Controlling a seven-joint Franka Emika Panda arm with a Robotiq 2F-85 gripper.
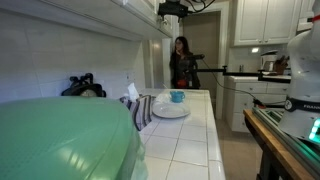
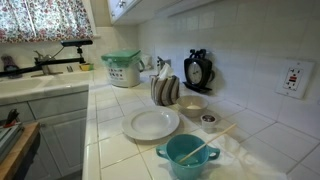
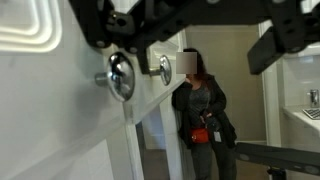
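Observation:
High beside the upper cabinets, my gripper is at the top of exterior view 1, small and dark. In the wrist view the gripper is open, its dark blurred fingers wide apart. No object shows between them. Two round metal knobs, a near one and a farther one, stick out from the white cabinet fronts at the left of that view. Whether a finger touches the near knob I cannot tell.
Below, the tiled counter holds a white plate, a teal pot, a bowl, a striped holder and a basket with a green lid. A person stands beyond the cabinets.

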